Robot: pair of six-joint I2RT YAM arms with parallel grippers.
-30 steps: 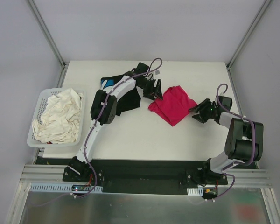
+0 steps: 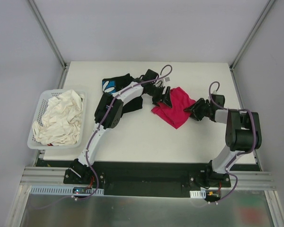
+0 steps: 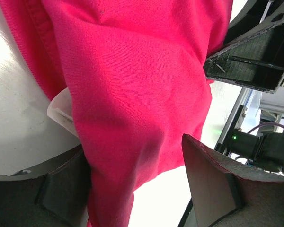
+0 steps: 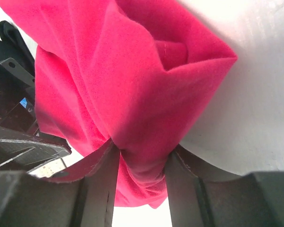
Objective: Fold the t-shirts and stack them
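The red t-shirt [image 2: 177,106] lies bunched on the white table between both grippers. My left gripper [image 2: 162,99] is at its left edge; in the left wrist view the red fabric [image 3: 128,94] runs up from between its fingers. My right gripper [image 2: 194,109] is at the right edge; in the right wrist view red cloth [image 4: 137,94] gathers into a narrow ridge between its fingers. Both grippers have cloth between the fingers; whether either is fully closed is hard to tell.
A dark t-shirt with a blue print [image 2: 109,86] lies back left, partly under my left arm. A white basket [image 2: 38,111] of cream cloth stands at the left. The table's front middle [image 2: 165,146] is clear.
My right gripper has moved left onto the red shirt's right edge. My left gripper has moved right and toward the front onto its left side.
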